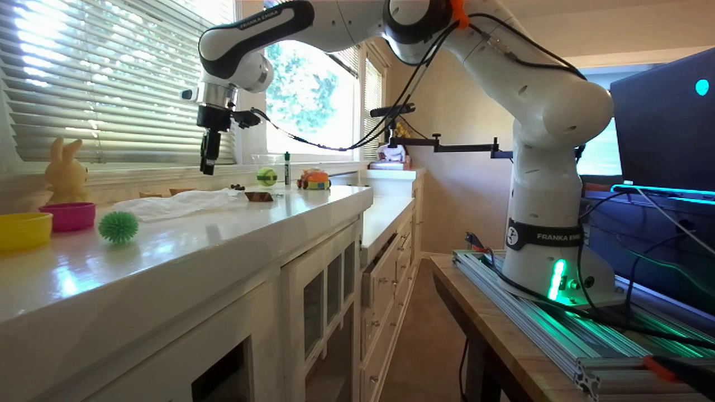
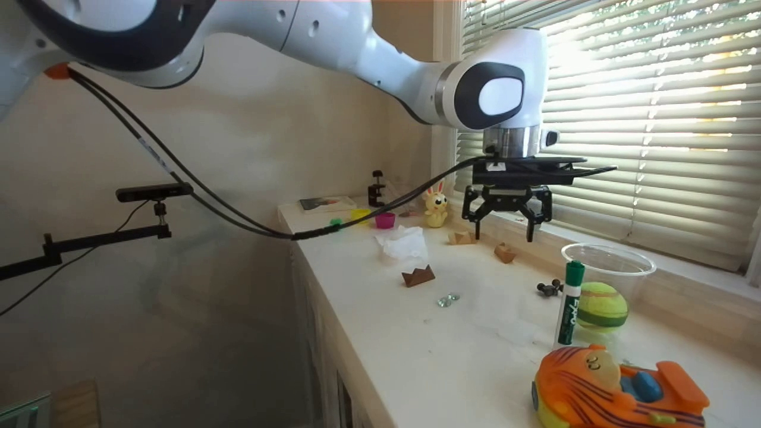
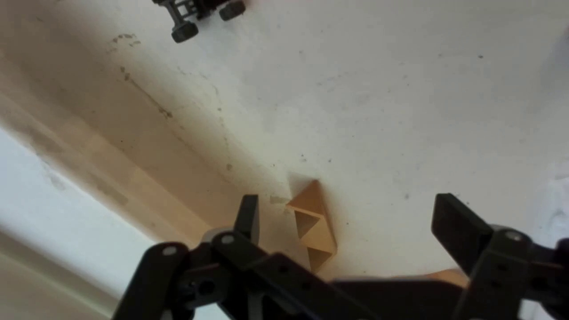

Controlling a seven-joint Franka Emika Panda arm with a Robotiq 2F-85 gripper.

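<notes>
My gripper [image 2: 503,235] hangs in the air over the back of the white counter, its fingers wide apart and nothing between them. In the wrist view a small tan angular block [image 3: 315,226] lies on the counter below, nearer the left finger [image 3: 248,221] than the right. A second tan piece [image 3: 450,275] is mostly hidden behind the gripper. Exterior view 2 shows a tan block [image 2: 505,252] near the sill, another tan block [image 2: 461,238] farther off, and a brown zigzag-topped piece [image 2: 418,276] toward the front edge.
A green marker [image 2: 569,307], tennis ball [image 2: 603,307], clear cup [image 2: 608,258] and orange toy car [image 2: 613,389] stand at the near end. White cloth [image 2: 403,245], pink bowl [image 2: 385,220], yellow bowl [image 1: 25,231], spiky green ball [image 1: 118,227] and bunny [image 2: 436,207] lie beyond. Window blinds [image 2: 628,142] border the back.
</notes>
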